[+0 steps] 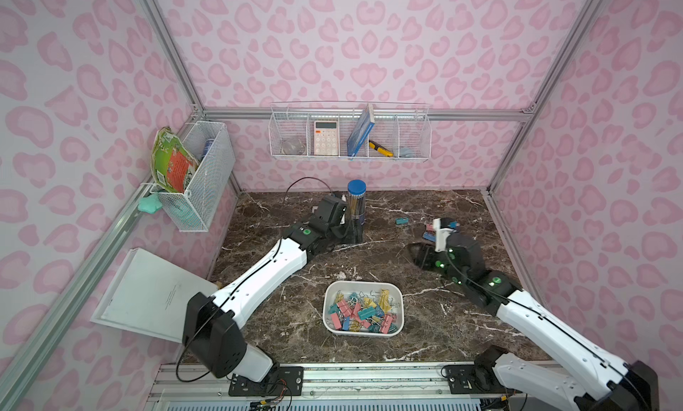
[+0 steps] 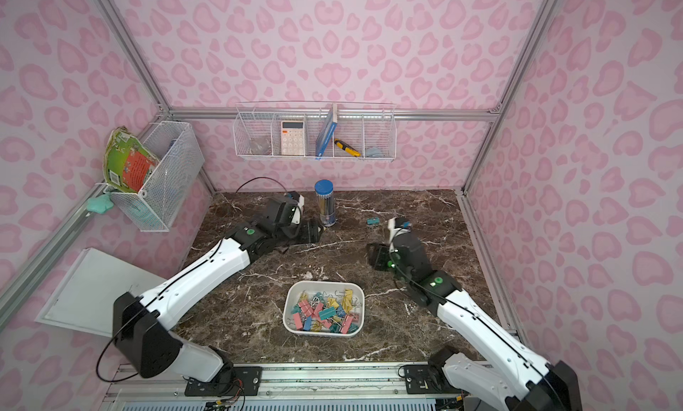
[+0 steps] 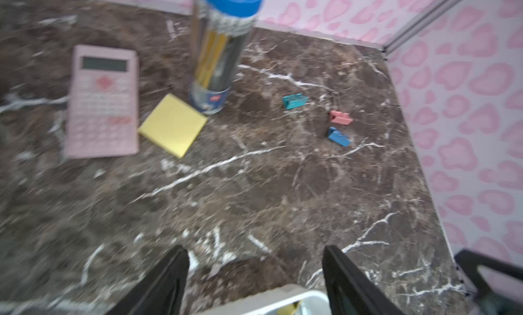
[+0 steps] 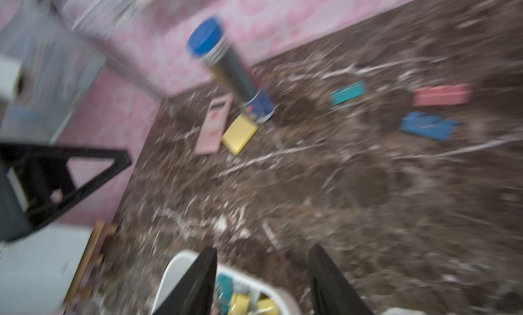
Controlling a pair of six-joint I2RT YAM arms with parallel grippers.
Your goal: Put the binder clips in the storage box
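The white storage box [image 1: 329, 297] at the front middle holds many coloured binder clips [image 1: 366, 313]. At the back right lie three loose clips: teal [image 3: 294, 100], pink [image 3: 340, 117] and blue [image 3: 337, 135]. My left gripper [image 1: 350, 233] is raised over the back middle, fingers apart with nothing between them in its wrist view. My right gripper [image 2: 377, 256] hangs above the right middle of the table, behind the box; its fingers stand open and empty.
A blue-lidded cylinder [image 3: 218, 53], a yellow note pad [image 3: 171, 124] and a pink calculator [image 3: 100, 102] stand or lie at the back. Wire baskets [image 1: 288, 144] hang on the walls. The middle of the table is clear.
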